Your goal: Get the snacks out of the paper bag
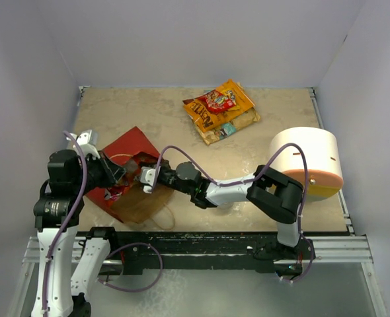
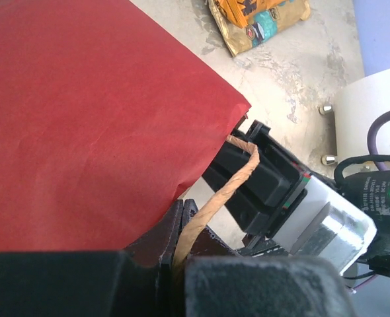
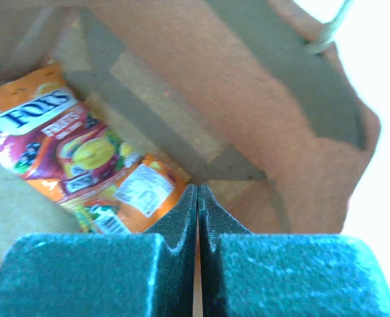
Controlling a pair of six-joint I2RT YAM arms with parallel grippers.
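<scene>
The red paper bag (image 1: 123, 146) lies on its side at the table's left, its brown mouth toward the right arm. In the left wrist view its red face (image 2: 96, 125) fills the left side. My left gripper is shut on the bag's twisted paper handle (image 2: 208, 208). An orange FOXS fruits packet (image 3: 89, 142) lies inside the bag, up and left of my right gripper. That gripper is shut with nothing between its fingers; the packet's lower end is outside the tips. From above, the bag's rim and the arms hide the right fingertips.
An orange snack bag (image 1: 208, 117) with a small red packet (image 1: 220, 101) on it overlaps a tan packet (image 1: 229, 127) at the back. A white and orange rounded box (image 1: 304, 153) stands on the right. Bare table lies between.
</scene>
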